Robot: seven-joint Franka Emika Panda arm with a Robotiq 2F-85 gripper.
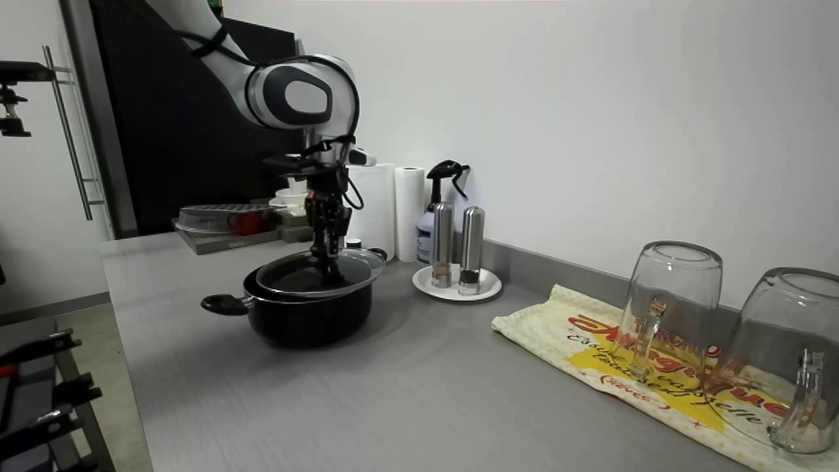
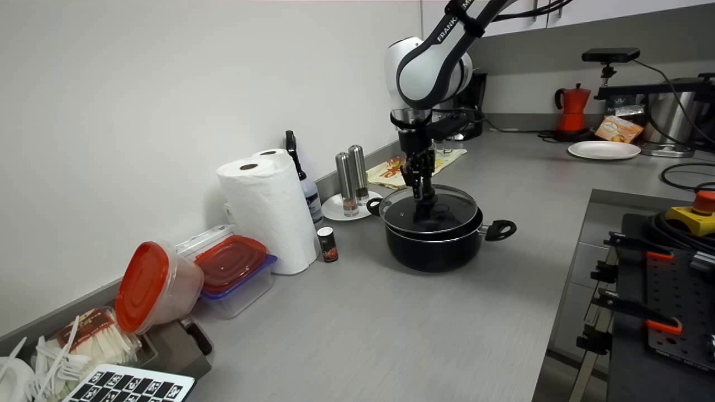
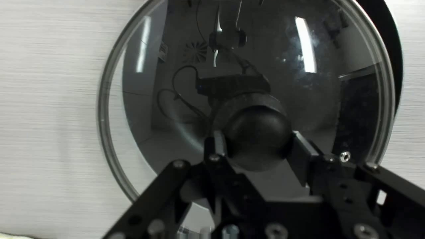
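A black pot [image 1: 311,324] with two side handles stands on the grey counter. My gripper is shut on the round black knob [image 3: 258,126] of a glass lid [image 2: 456,204], with one finger on each side of it. In exterior view 1 the lid is tilted and sits at the pot's opening, shifted off centre toward the right and back. Part of the pot's dark wall [image 3: 394,47] shows beyond the lid's metal rim in the wrist view. Whether the lid's edge touches the pot all round cannot be told.
Two metal grinders stand on a white plate [image 1: 487,284] near the wall, with a spray bottle behind. Paper rolls [image 2: 268,207] and a small spice jar [image 2: 328,244] are close by. Two glass mugs rest on a cloth [image 1: 543,322]. The counter's front is clear.
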